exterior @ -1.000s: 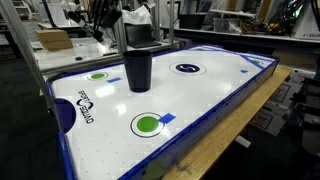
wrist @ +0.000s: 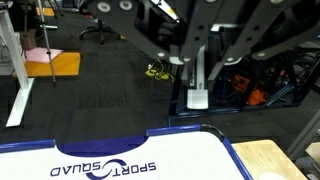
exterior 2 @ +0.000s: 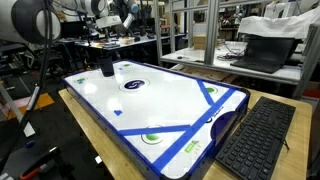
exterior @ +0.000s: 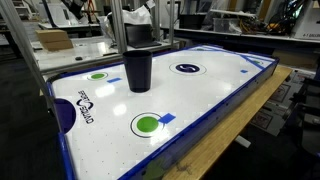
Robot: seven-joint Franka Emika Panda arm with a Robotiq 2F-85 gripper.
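Observation:
In the wrist view my gripper is at the top, its dark fingers blurred and close together. A pale grey, flat-ended piece sticks out below them, and the fingers seem shut on it; what it is I cannot tell. Below in that view is the end of a white board with "Sport Squad" lettering, apart from the piece. On the board stands an upright black cup, seen in both exterior views; its inside is hidden.
A black keyboard lies beside the board on a wooden ledge. Behind the board are a laptop and a cardboard box. Most of the board's surface around the cup is clear.
The arm, at the upper left behind the cup a second ago, has moved up and left, away from the cup. The cup has not moved.

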